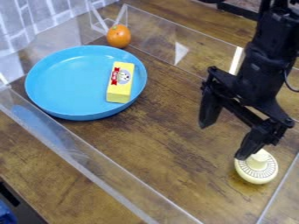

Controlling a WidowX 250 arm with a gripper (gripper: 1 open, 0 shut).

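The black gripper (236, 124) hangs open over the right side of the wooden table, its two fingers spread left and right. Its right finger reaches down just above a round cream object (256, 171) with a ribbed rim and a small knob, which it partly hides. Nothing shows between the fingers.
A blue plate (63, 87) at the upper left holds a yellow box (121, 86). An orange (118, 36) sits behind it near the back. The table's middle and lower part (152, 162) are clear. Clear walls run along the left and back.
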